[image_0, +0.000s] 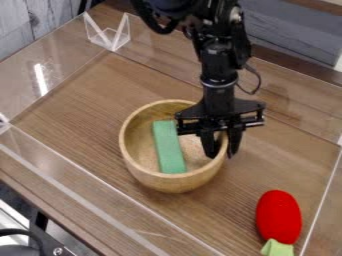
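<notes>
The black gripper (218, 138) hangs over the right rim of a tan bowl (147, 167), its fingers down at that rim and apparently shut on it. A green block (168, 146) lies inside the bowl, left of the gripper. A red object with a pale green tip (278, 218) lies at the front right of the wooden table, apart from the bowl.
The wooden table (74, 135) is clear to the left and behind the bowl. A clear plastic piece (107, 30) is at the back left, and another (4, 120) at the left edge. A dark cable shows at the bottom left corner.
</notes>
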